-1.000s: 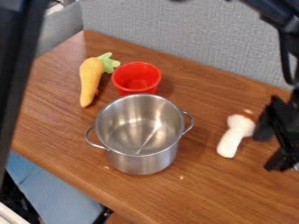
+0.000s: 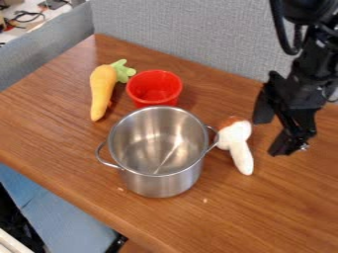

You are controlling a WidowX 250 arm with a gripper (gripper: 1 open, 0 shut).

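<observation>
A white toy mushroom with an orange-brown cap (image 2: 239, 146) lies just right of a steel pot (image 2: 156, 161) with two handles. My black gripper (image 2: 275, 128) is at the right, above and beside the mushroom, its fingers pointing down and open, with nothing visible between them.
A red bowl (image 2: 153, 95) stands behind the pot. An orange toy carrot with a green top (image 2: 102, 91) lies at the back left. A grey padded wall (image 2: 185, 35) bounds the wooden table at the back. The table's front right is clear.
My gripper has moved up and left from the right edge, still close to the mushroom. The mushroom appears slightly shifted to the left.
</observation>
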